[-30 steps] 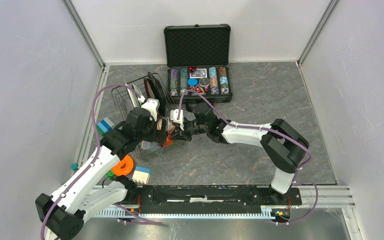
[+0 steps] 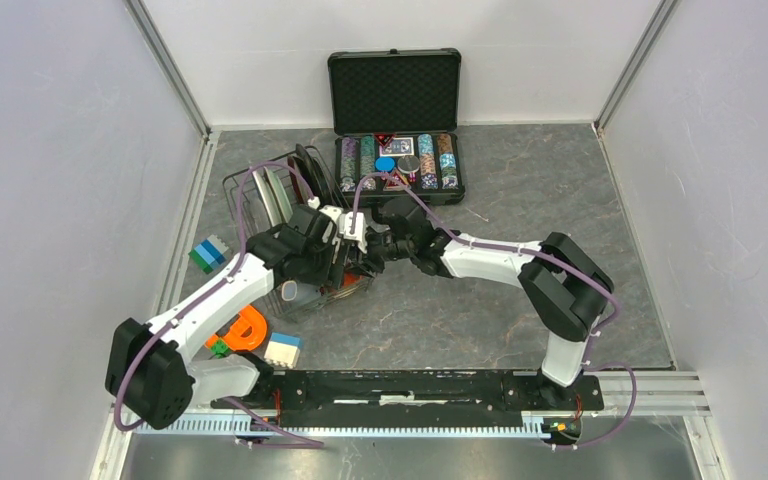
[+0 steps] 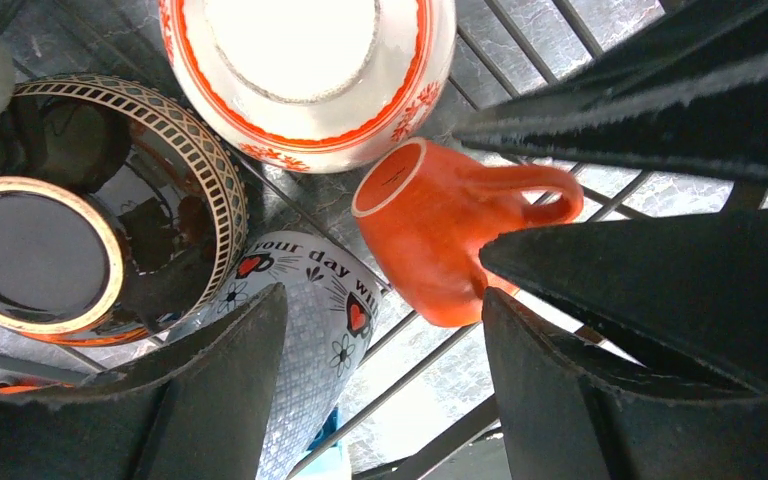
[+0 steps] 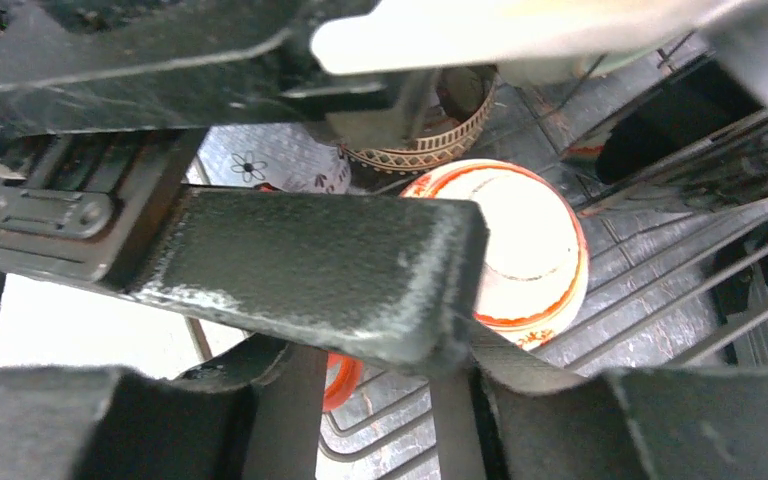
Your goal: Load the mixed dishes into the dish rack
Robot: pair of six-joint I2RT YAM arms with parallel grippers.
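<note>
The wire dish rack holds upright plates and cups. In the left wrist view an orange mug lies on its side on the wires, between an upturned white red-rimmed bowl, a dark patterned bowl and a printed cup. My left gripper is part open above them, the mug just beyond its fingertips. My right gripper is over the rack beside it, fingertips somewhat apart, with little visible between them. Dark finger-like parts of the other gripper cross each wrist view.
An open poker-chip case stands behind the rack. Toy blocks and an orange ring piece lie at the front left. The floor at the right is clear apart from my right arm.
The right arm has shifted only slightly.
</note>
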